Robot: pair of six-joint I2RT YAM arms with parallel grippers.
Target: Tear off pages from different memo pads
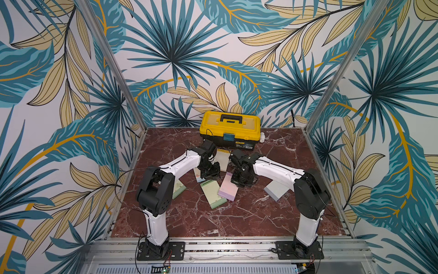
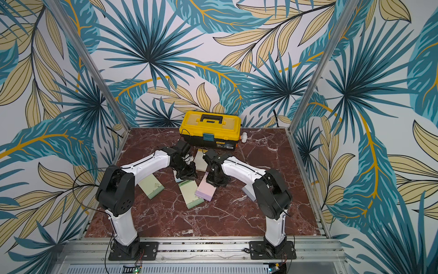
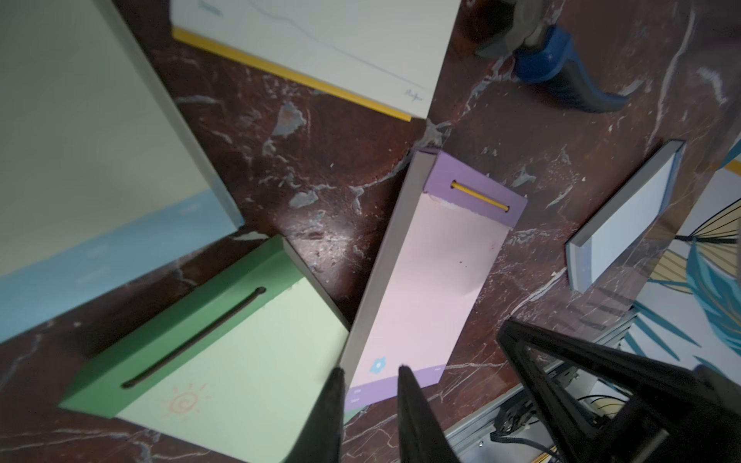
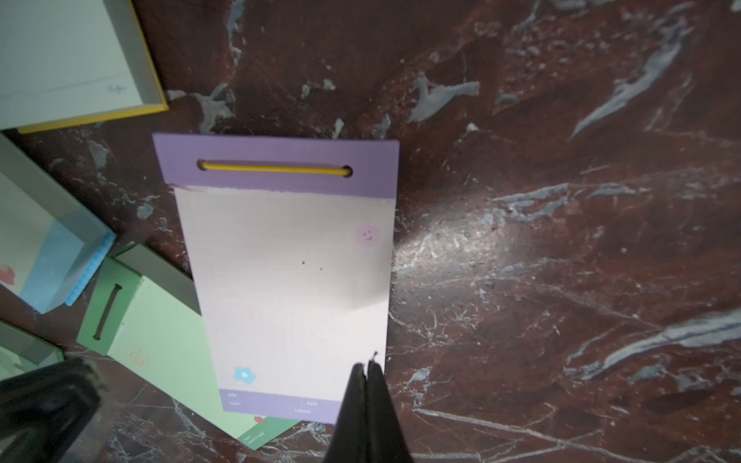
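Observation:
The pink pad with purple header (image 4: 285,285) lies at the centre, overlapping a green pad (image 3: 231,370). A cream and blue pad (image 3: 69,169) and a white, yellow-edged pad (image 3: 308,42) are beside them; another green pad (image 2: 149,185) lies left, a grey pad (image 1: 276,190) right. My left gripper hovers above the pads, part open, fingers apart with nothing seen between them. My right gripper is shut above the lower edge of the pink pad, with no page visible in it.
A yellow toolbox (image 1: 230,123) stands at the back beside a small white item (image 1: 262,137). Blue-handled pliers (image 3: 563,73) lie on the marble table. Bare table is at the front and right.

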